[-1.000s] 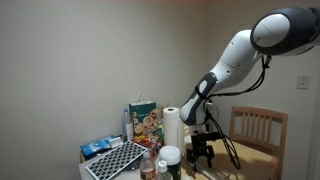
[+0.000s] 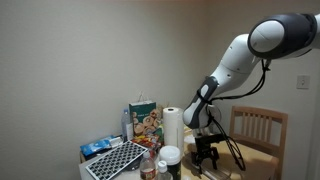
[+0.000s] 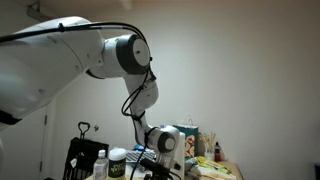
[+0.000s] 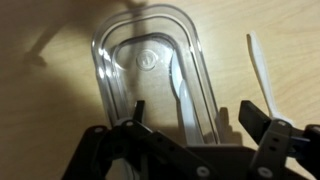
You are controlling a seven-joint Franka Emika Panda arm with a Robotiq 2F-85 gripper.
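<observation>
A clear plastic tray or lid (image 4: pixel 103 68) with rounded corners lies on the wooden table in the wrist view. Inside its outline is a white plastic knife (image 4: pixel 184 98), blade toward the top of the view and handle running down between my fingers. My gripper is open above it, one finger to each side, with nothing visibly held. A second white utensil (image 4: pixel 262 75) rests on bare wood to the right, outside the tray; its lower end passes behind the right finger. Exterior view 1 has the gripper (image 2: pixel 207 164) low over the table, small and dark.
In exterior view 1, a paper towel roll (image 2: pixel 173 127), a white-lidded tub (image 2: pixel 171 158) and bottles (image 2: pixel 148 166) crowd the space left of the arm. Farther left are a black grid rack (image 2: pixel 116 160) and a printed bag (image 2: pixel 146 120). A wooden chair (image 2: pixel 258 125) stands behind at right.
In exterior view 1, the gripper has shifted slightly right and down over the last second. The objects around it look unmoved.
</observation>
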